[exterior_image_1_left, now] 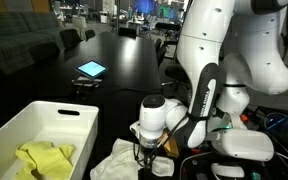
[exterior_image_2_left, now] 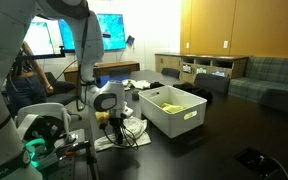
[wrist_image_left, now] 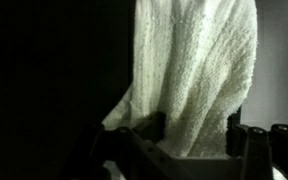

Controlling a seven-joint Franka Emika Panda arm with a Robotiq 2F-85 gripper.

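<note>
A white cloth (exterior_image_1_left: 112, 164) lies crumpled on the dark table, beside the white box, and also shows in the second exterior view as a white cloth (exterior_image_2_left: 134, 133). My gripper (exterior_image_1_left: 147, 156) points down onto it, its tips low against the fabric. In the wrist view the ribbed cloth (wrist_image_left: 192, 60) rises in a thick fold, with the fingers (wrist_image_left: 152, 128) apart on either side of it. Whether they press firmly on the fold cannot be told. Parts of the fingertips are hidden by fabric and shadow.
Left of the gripper stands an open white box (exterior_image_1_left: 68, 111) with a yellow cloth (exterior_image_1_left: 46, 160) inside. A lit tablet (exterior_image_1_left: 91, 69) lies farther back. Cables run near the arm's base. The table (exterior_image_2_left: 204, 155) in front of the box has clear room.
</note>
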